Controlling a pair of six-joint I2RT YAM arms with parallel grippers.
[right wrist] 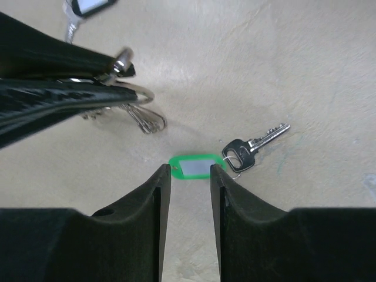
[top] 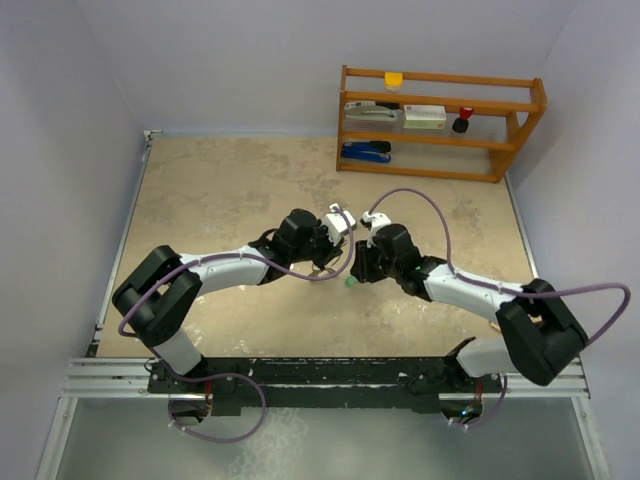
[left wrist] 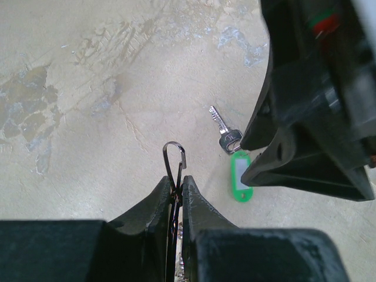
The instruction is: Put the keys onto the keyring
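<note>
My left gripper is shut on a metal keyring (left wrist: 175,154), its open hook upright above the fingertips. Below lie a key (left wrist: 230,138) with a dark head and a green tag (right wrist: 194,166), linked by a thin ring. My right gripper hangs above the tag, facing my left gripper; its fingers look a little apart, with nothing seen between them. Another key (right wrist: 71,26) with a dark tag lies at the upper left of the right wrist view, and several silver pieces show under the left fingers.
A wooden shelf (top: 440,140) with staplers, a box and small items stands at the back right. The tabletop (top: 200,190) is clear at the left and in front of the arms.
</note>
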